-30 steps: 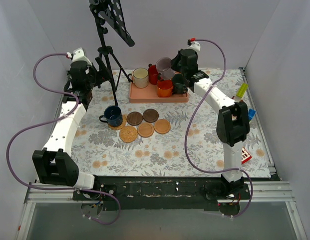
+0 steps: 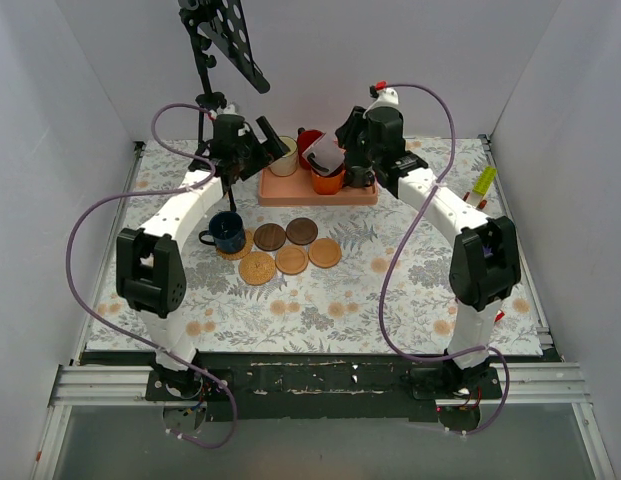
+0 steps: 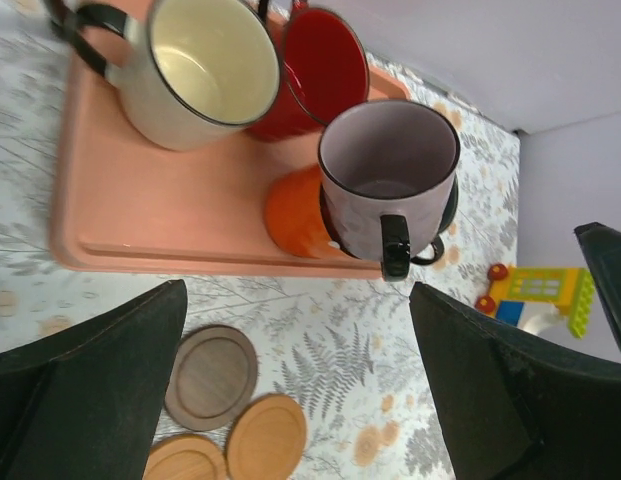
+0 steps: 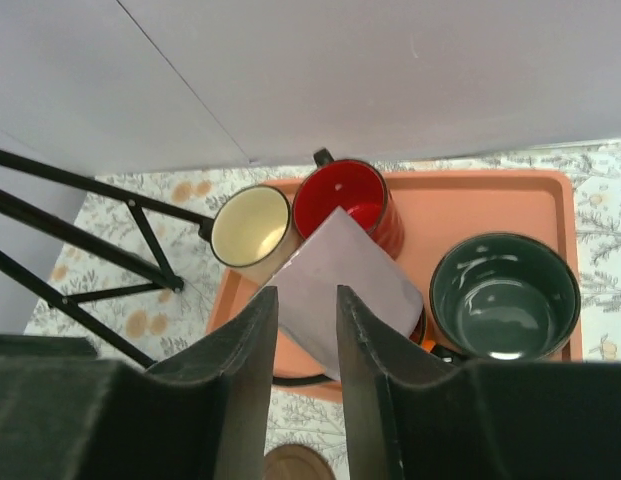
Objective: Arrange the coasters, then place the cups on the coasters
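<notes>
The grey-lilac cup (image 2: 323,153) lies tipped on the orange cup (image 2: 328,182) in the pink tray (image 2: 290,194), its mouth toward my left gripper in the left wrist view. My left gripper (image 2: 267,140) stands open left of it, with nothing between its fingers. My right gripper (image 2: 352,128) is above and right of the cup, its fingertips parted a little over it in the right wrist view, holding nothing. Wooden coasters (image 2: 291,259) and dark ones (image 2: 301,231) lie on the table in front of the tray.
Cream (image 3: 205,70), red (image 3: 325,60) and dark green (image 4: 505,295) cups share the tray. A navy cup (image 2: 226,232) sits on a coaster at left. A black stand (image 4: 90,230) rises left of the tray. The front of the table is clear.
My left arm has swung right, over toward the tray. The grey-lilac cup is out of my right gripper's fingers and lies lower.
</notes>
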